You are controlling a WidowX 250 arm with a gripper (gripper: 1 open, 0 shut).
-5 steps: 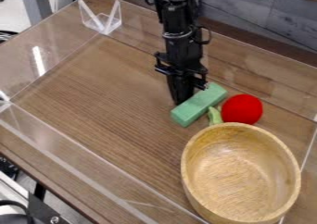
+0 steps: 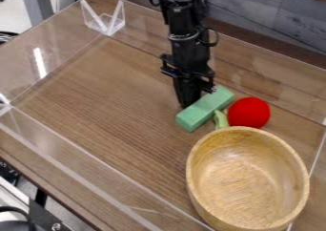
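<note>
The black robot arm reaches down from the top centre to my gripper (image 2: 192,90), which is low over the wooden table, just above and left of a green block (image 2: 204,109). It appears shut, with nothing visible between its fingers, though its tips are dark and hard to make out. The green block lies diagonally, against a red ball-like object (image 2: 249,112) on its right. A small light-green piece (image 2: 219,121) shows below them.
A large yellow bowl (image 2: 247,182) fills the lower right. A clear wire-like or plastic holder (image 2: 105,17) stands at the back left. The left and middle of the table (image 2: 95,111) are otherwise bare.
</note>
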